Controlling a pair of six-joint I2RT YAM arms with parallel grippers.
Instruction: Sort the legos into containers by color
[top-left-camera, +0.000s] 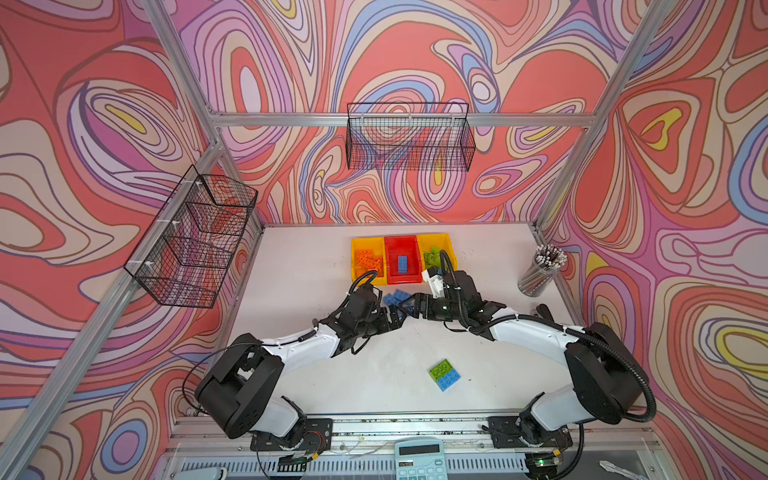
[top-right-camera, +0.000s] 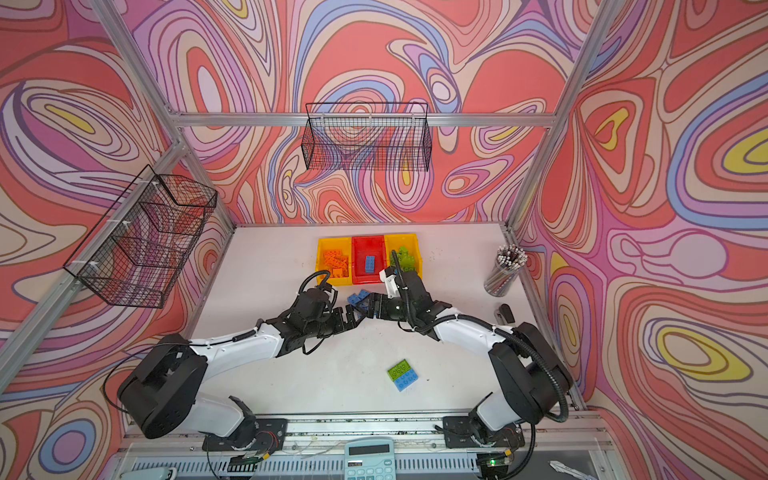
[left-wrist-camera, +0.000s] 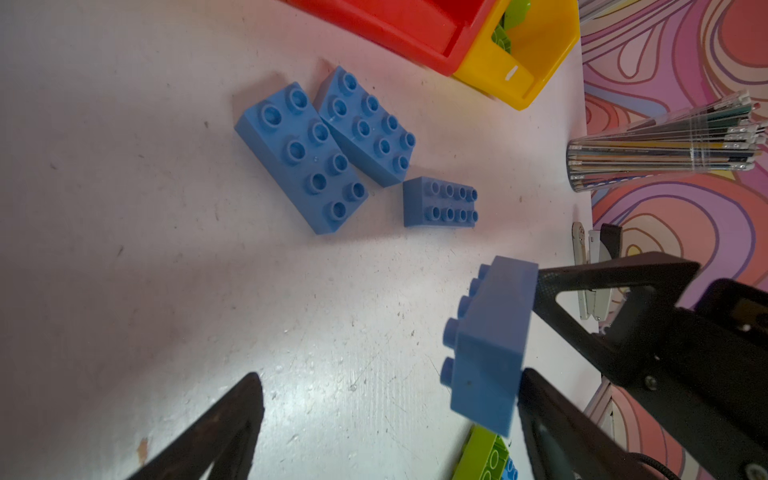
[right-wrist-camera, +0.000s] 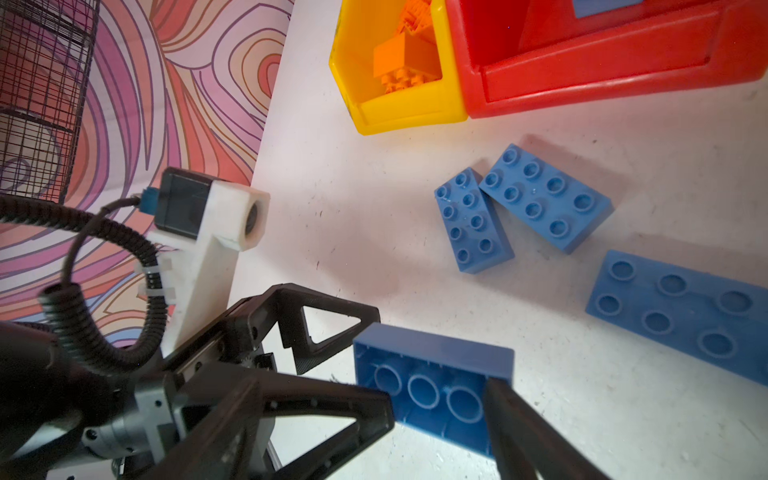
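Note:
A blue brick (right-wrist-camera: 432, 344) is off the table, tilted, between my two facing grippers. In the right wrist view its hollow underside shows, and the left fingers (right-wrist-camera: 368, 412) overlap one end. At its other end is a right finger (right-wrist-camera: 516, 432). My left gripper (top-left-camera: 396, 318) and right gripper (top-left-camera: 411, 305) both look wide open; which one bears the brick is unclear. Three blue bricks (left-wrist-camera: 300, 160) lie on the table. The red bin (right-wrist-camera: 592, 84) holds a blue brick, the left yellow bin (right-wrist-camera: 400, 113) orange ones, the right yellow bin (left-wrist-camera: 536, 68) green ones.
A green brick (top-left-camera: 440, 369) and a blue brick (top-left-camera: 448, 379) lie side by side toward the front. A pencil cup (top-left-camera: 537, 274) stands at the right, and wire baskets (top-left-camera: 410, 144) hang around the frame. Table to the left is clear.

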